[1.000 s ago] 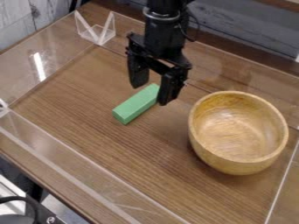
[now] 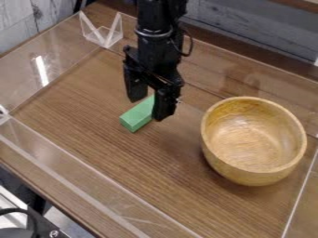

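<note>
The black robot arm hangs from the top centre, its gripper (image 2: 152, 93) open over the wooden table, just above a green rectangular block (image 2: 138, 118). The gripper hides the block's upper end; whether they touch cannot be told.
A large tan bowl (image 2: 254, 139) sits at the right. Clear plastic pieces (image 2: 102, 30) are at the upper left, and a black cable (image 2: 19, 214) is at the lower left corner. The left and front of the table are mostly clear.
The arm and gripper have moved left and turned, now lying over the upper part of the green block. The block and bowl look unmoved.
</note>
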